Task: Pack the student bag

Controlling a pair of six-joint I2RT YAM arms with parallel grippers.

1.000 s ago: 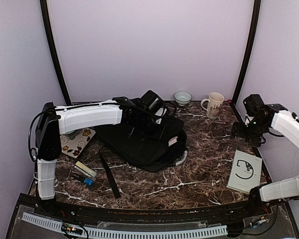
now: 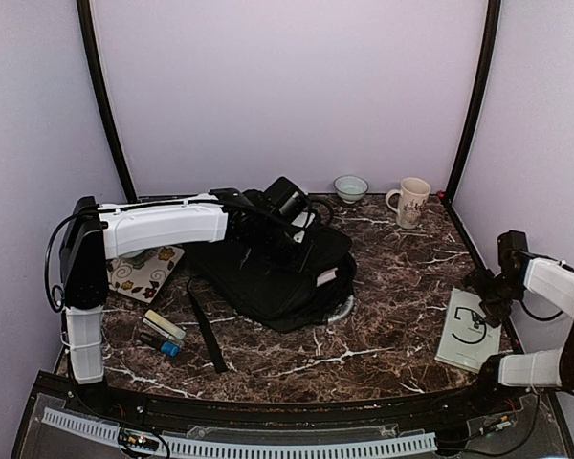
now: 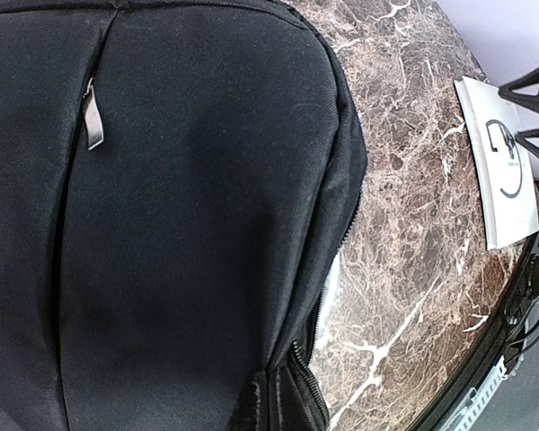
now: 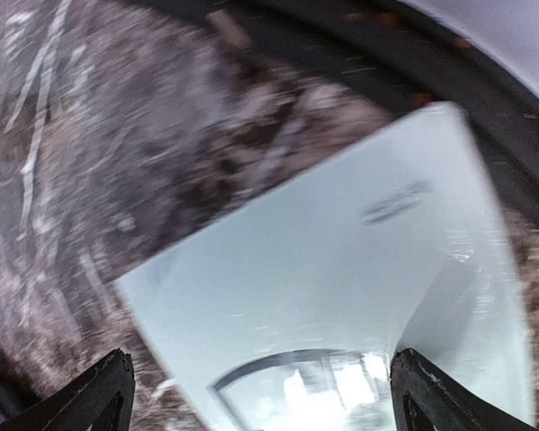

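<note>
The black bag (image 2: 268, 287) lies open-zipped on the marble table; my left gripper is shut at its right edge by the zipper, in the left wrist view. Whether fabric is between its fingers is hard to tell. A white booklet (image 2: 464, 339) with a dark drawn line lies at the right front. My right gripper is open just over that booklet, its fingers spanning part of it, blurred in the right wrist view.
A patterned flat item (image 2: 148, 277) and several markers (image 2: 163, 335) lie at the left. A mug (image 2: 411, 206) and bowl (image 2: 350, 185) stand at the back. Table between bag and booklet is clear.
My right gripper has come down and toward the front, onto the booklet. The left arm and the bag have shifted slightly leftward.
</note>
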